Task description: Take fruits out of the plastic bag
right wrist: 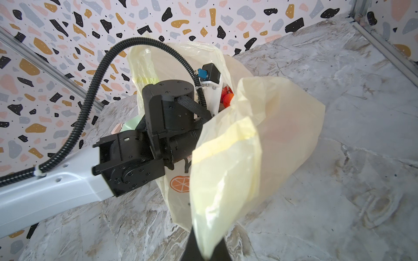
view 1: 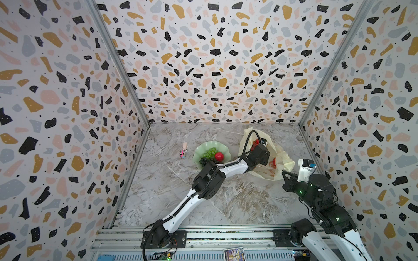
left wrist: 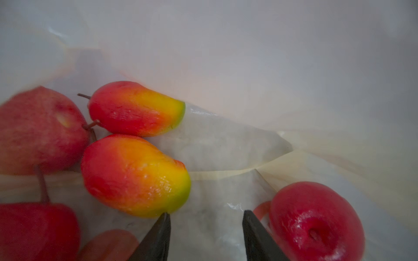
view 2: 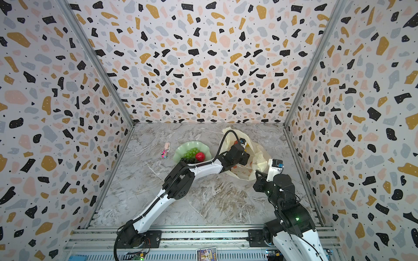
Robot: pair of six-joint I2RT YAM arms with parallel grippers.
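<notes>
The cream plastic bag point(right wrist: 278, 130) lies open on its side. My left gripper is inside it, fingers apart with nothing between them. The left wrist view shows two red-yellow mangoes point(left wrist: 135, 174), a pinkish fruit point(left wrist: 37, 130) at left, a red fruit point(left wrist: 32, 228) below it and a red apple point(left wrist: 315, 219) right of the fingertips. My right gripper point(view 1: 285, 176) is shut at the bag's near right edge, with the film pinched in it. A green bowl point(view 1: 200, 150) left of the bag holds green grapes, dark grapes and a red fruit.
A small pink object point(view 1: 184, 148) lies left of the bowl. The marble table point(view 1: 161, 187) is clear at front left. The left arm reaches across the front of the bowl.
</notes>
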